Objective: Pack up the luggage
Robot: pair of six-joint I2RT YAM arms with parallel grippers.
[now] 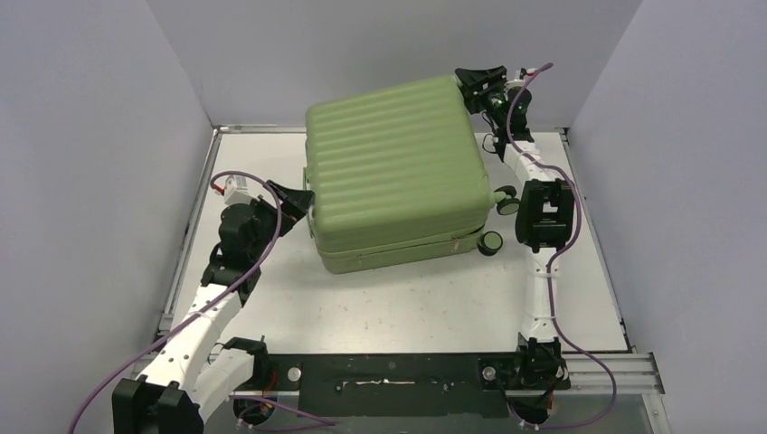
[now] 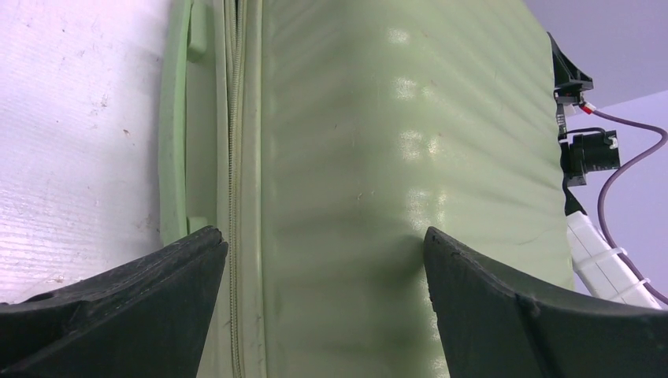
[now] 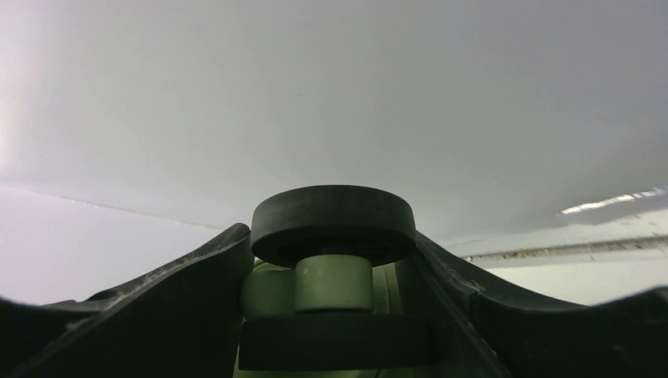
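A closed green ribbed suitcase (image 1: 393, 167) lies tilted on the white table, its far side raised. At its far right corner, my right gripper (image 1: 459, 81) is shut on a wheel; in the right wrist view the dark wheel (image 3: 332, 222) sits between the fingers. My left gripper (image 1: 301, 206) is at the suitcase's left side, open, with nothing gripped. The left wrist view shows the zipper (image 2: 234, 157) and the green side handle (image 2: 175, 126) beyond its fingers (image 2: 150, 303). What lies under the suitcase is hidden.
Other wheels (image 1: 489, 242) stick out at the suitcase's right end, near the right arm (image 1: 545, 212). Grey walls (image 1: 389, 45) close in the back and sides. The front of the table (image 1: 407, 312) is clear.
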